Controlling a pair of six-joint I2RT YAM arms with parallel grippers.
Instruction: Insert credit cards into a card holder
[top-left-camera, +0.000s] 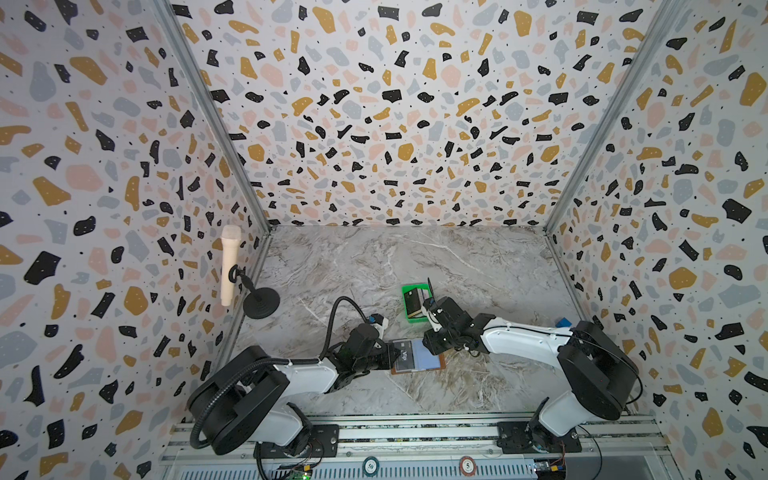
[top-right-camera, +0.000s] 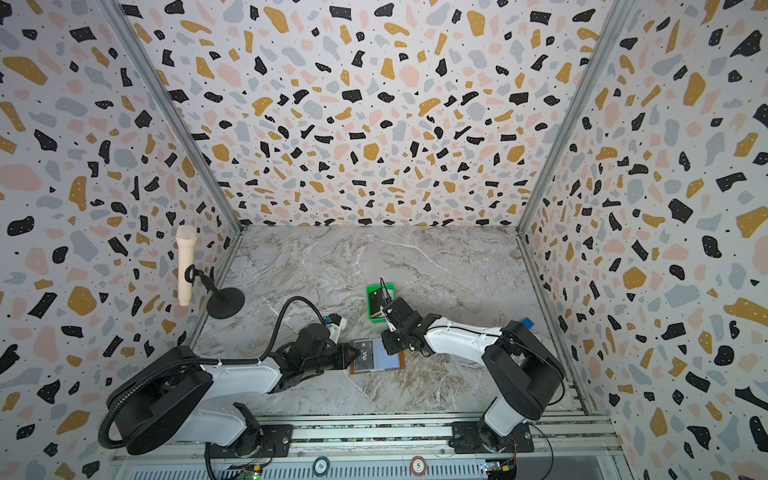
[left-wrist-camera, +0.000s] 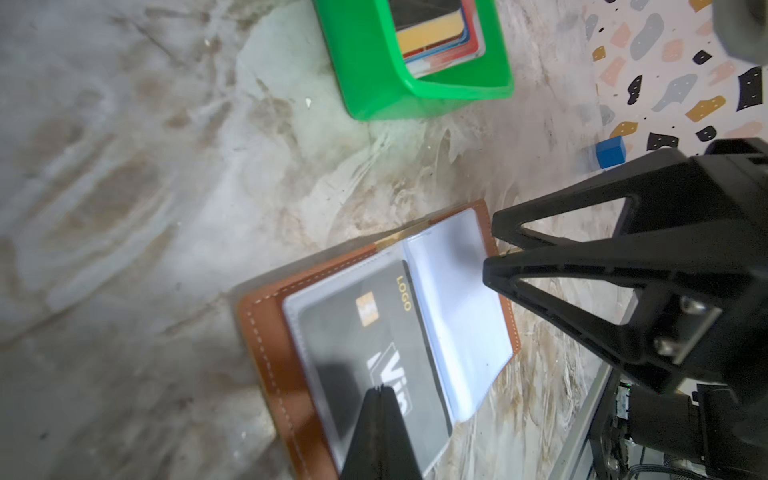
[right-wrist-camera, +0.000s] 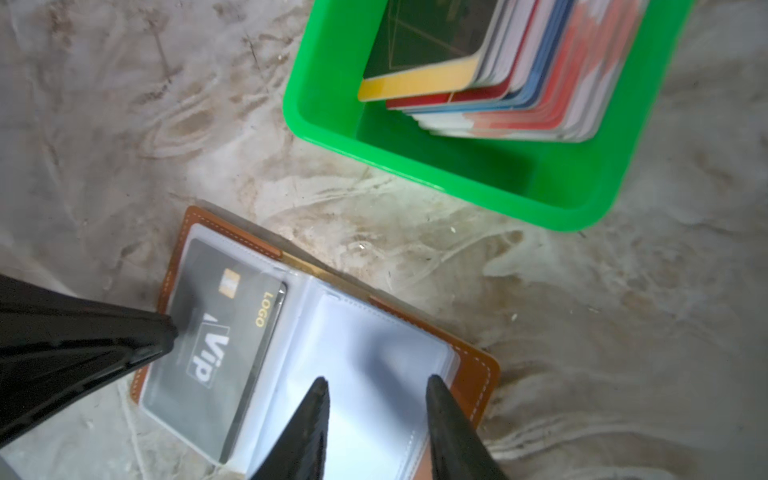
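Note:
The brown card holder (right-wrist-camera: 472, 376) lies open on the marble table, a grey VIP card (right-wrist-camera: 216, 344) in its left clear sleeve, the white right sleeve (right-wrist-camera: 360, 376) showing no card. In the left wrist view my left gripper is shut over the VIP card, nothing visible between its fingers. My right gripper stands open over the white sleeve, empty. Behind the holder, a green bin (right-wrist-camera: 488, 184) holds a stack of colored cards (right-wrist-camera: 424, 40).
A black microphone stand (top-left-camera: 261, 302) stands at the left edge and a blue block (top-left-camera: 563, 324) at the right. The back half of the table (top-left-camera: 408, 248) is otherwise clear.

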